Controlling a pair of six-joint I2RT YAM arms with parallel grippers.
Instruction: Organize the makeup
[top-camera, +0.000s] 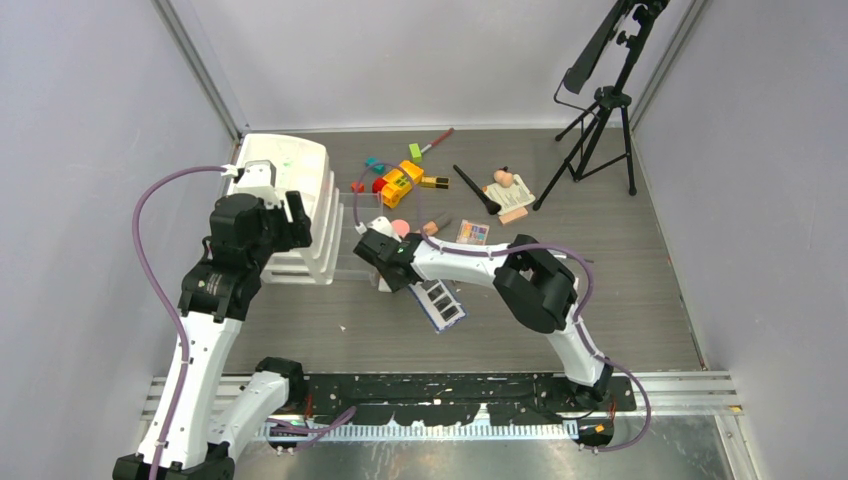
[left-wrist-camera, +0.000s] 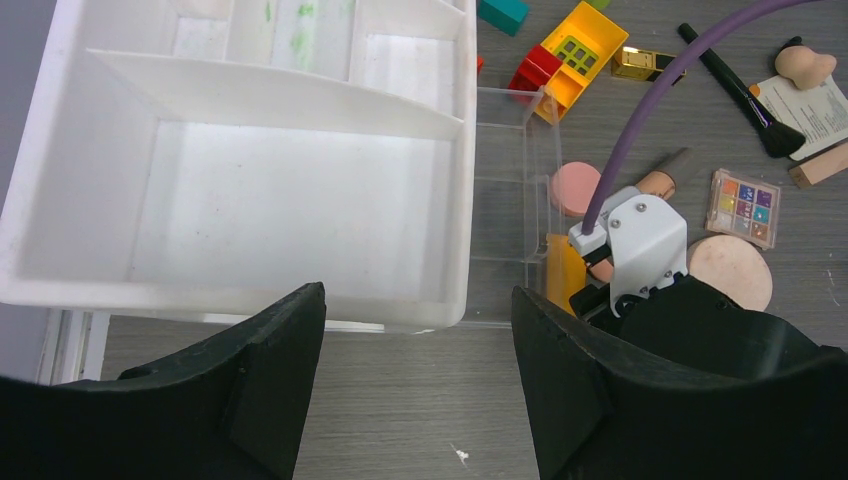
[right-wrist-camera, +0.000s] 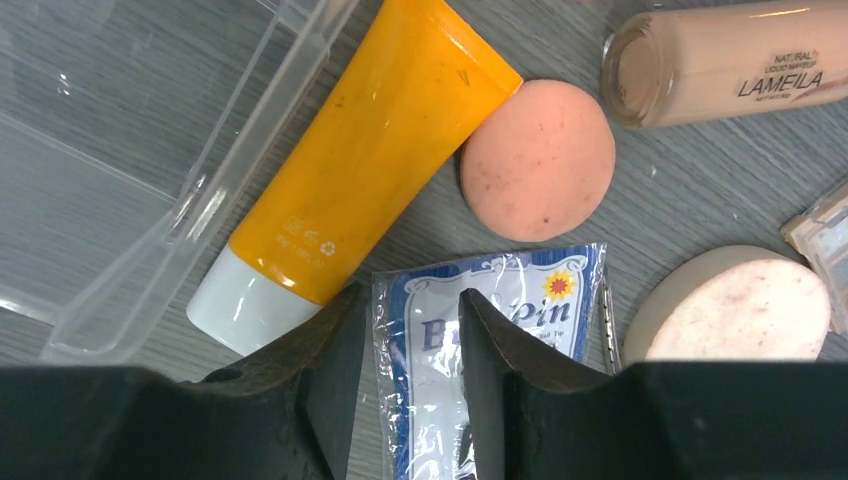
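Observation:
An orange tube with a white cap (right-wrist-camera: 375, 150) lies beside the clear tray wall (right-wrist-camera: 250, 130). In the right wrist view my right gripper is partly open just by the cap, and the tube is not held. Between and below its fingers shows a blue-and-white packet (right-wrist-camera: 530, 300). A peach round pad (right-wrist-camera: 540, 160), a foundation bottle (right-wrist-camera: 730, 65) and a thick round sponge (right-wrist-camera: 730, 310) lie to the right. My left gripper is open and empty over the front edge of the white organizer (left-wrist-camera: 300, 210).
A colour palette (left-wrist-camera: 743, 208), a black brush (left-wrist-camera: 740, 90) and a beige block (left-wrist-camera: 820, 165) lie at right. Toy pieces, including a yellow toy (top-camera: 402, 183), sit behind the clear tray. A tripod (top-camera: 610, 100) stands back right. Front table (top-camera: 345, 335) is mostly bare.

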